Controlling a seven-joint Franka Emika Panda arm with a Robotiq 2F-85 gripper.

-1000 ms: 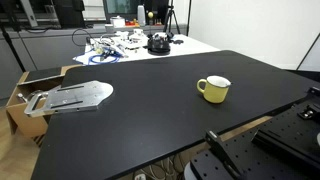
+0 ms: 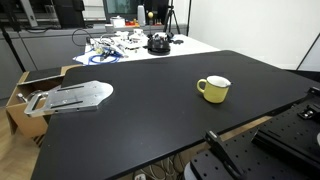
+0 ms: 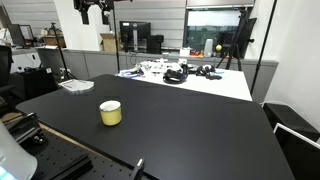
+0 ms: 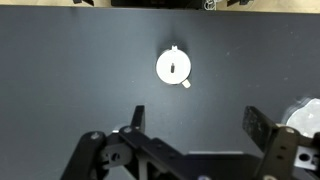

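Note:
A yellow mug (image 2: 213, 90) with a pale rim stands upright on the black table, its handle toward the left in exterior view 1. The same mug (image 3: 111, 115) is near the table's front in exterior view 2. From above, its round white opening (image 4: 173, 67) shows a small dark mark inside, and the handle points to the lower right. My gripper is open, with wide-set fingers and only bare table showing between them. In the wrist view the mug lies beyond the fingertips, apart from them.
A flat whitish slotted piece (image 2: 77, 97) lies on the left of the table in exterior view 1; a wooden box (image 2: 22, 118) is beyond the left edge. Cables and equipment (image 3: 175, 72) clutter the area behind the table. Most of the black tabletop (image 3: 200, 120) is clear.

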